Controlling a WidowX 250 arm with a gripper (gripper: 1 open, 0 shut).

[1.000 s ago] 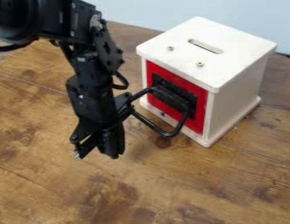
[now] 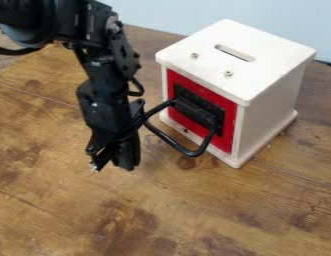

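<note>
A white wooden box (image 2: 268,100) with a slot on top and a red front panel (image 2: 227,125) stands at the right, a black fitting with a looped black handle (image 2: 195,150) on that front. My black gripper (image 2: 98,164) points down over the wooden table, left of the box and apart from its red front. The gripper is shut, with nothing visible between its fingers, though the fingertips are small and dark in this view.
The wooden table (image 2: 154,215) is clear in front of the box and at the left. A pale wall (image 2: 295,30) runs behind the box.
My gripper has moved slightly up and shifted a little compared with a second ago. The box looks unchanged.
</note>
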